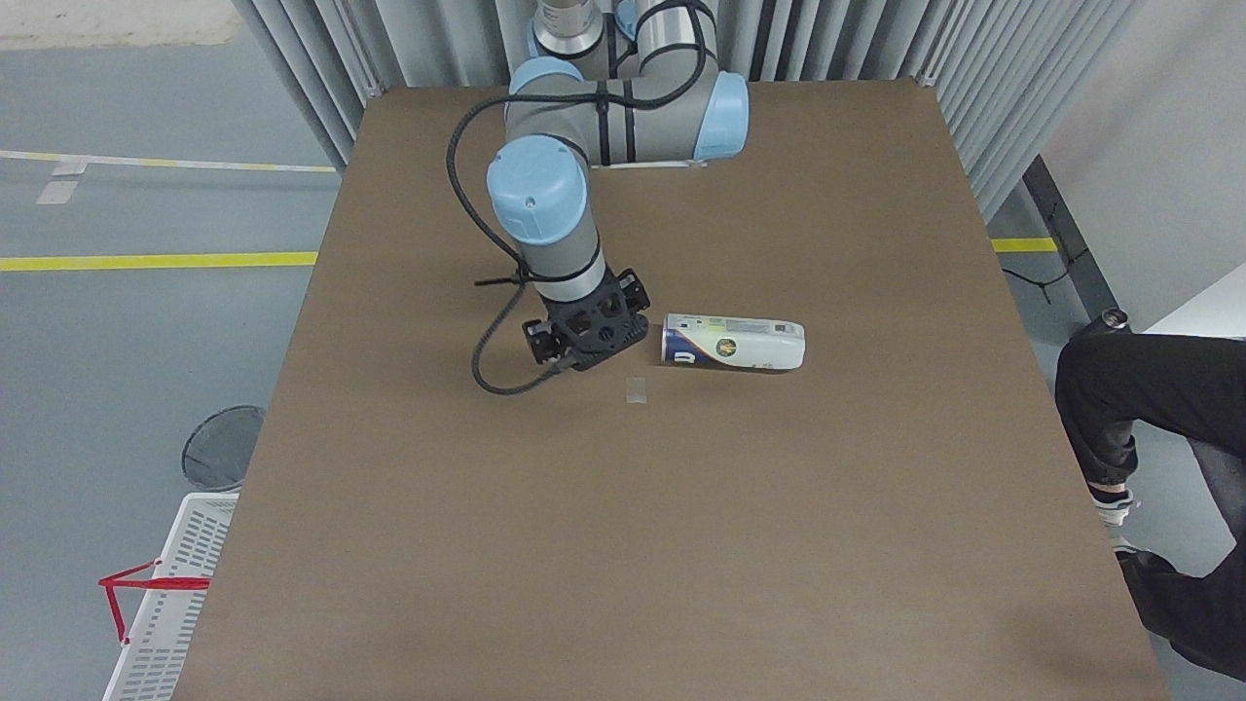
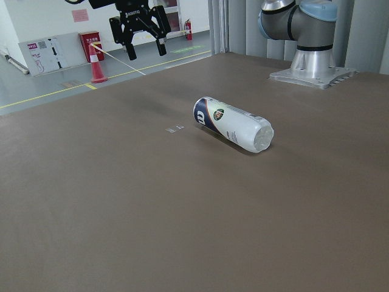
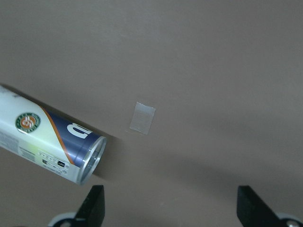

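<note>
A white tube-shaped can [image 1: 733, 341] with a blue-labelled end lies on its side on the brown table [image 1: 654, 526], also in the left view [image 2: 234, 125]. Its blue end points toward my gripper [image 1: 590, 327]. In the left view the gripper [image 2: 146, 48] is raised well above the table, left of the can. In the wrist view the can [image 3: 42, 135] is at the left, and the two fingers stand far apart at the bottom edge with nothing between them.
A small clear tape piece [image 3: 142, 117] sits on the table beside the can. The rest of the tabletop is clear. A white basket [image 1: 175, 631] is beyond the left edge, and a person's legs [image 1: 1156, 386] are beyond the right.
</note>
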